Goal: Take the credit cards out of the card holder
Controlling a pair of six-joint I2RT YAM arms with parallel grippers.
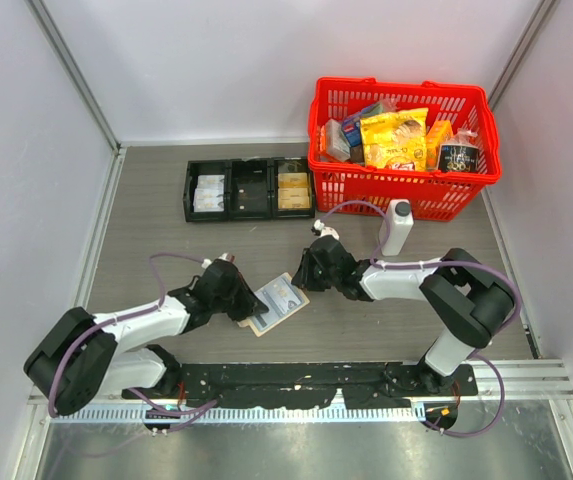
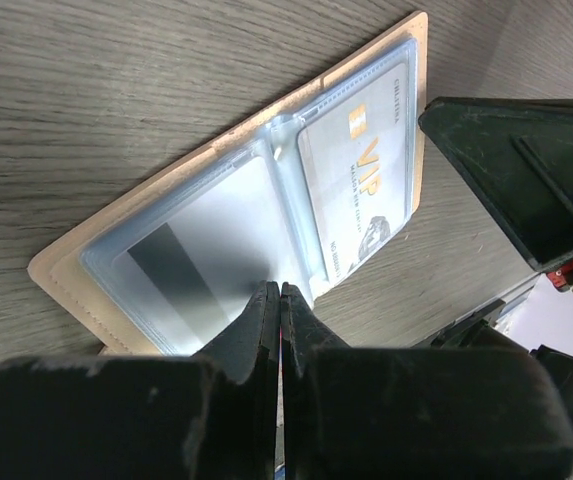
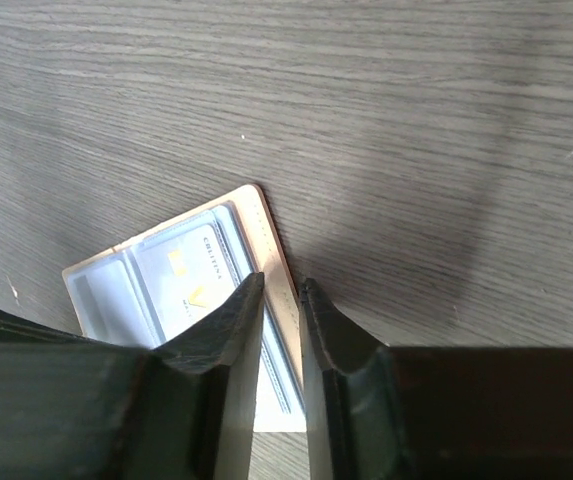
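Observation:
The tan card holder [image 1: 278,303] lies open and flat on the table, with clear pockets. In the left wrist view, a white VIP card [image 2: 358,165] sits in one pocket and a white card with a dark stripe [image 2: 211,250] in the other. Over the edge of the striped card's pocket, my left gripper is shut with nothing seen between its tips. My right gripper stands slightly open at the VIP end, its fingers either side of the holder's tan border; whether they touch it is unclear.
Behind, a black tray [image 1: 251,215] has three compartments, the outer ones holding stacked cards. A red basket [image 1: 406,186] of packaged goods and a white bottle [image 1: 396,230] stand at the right. Bare table lies between tray and arms.

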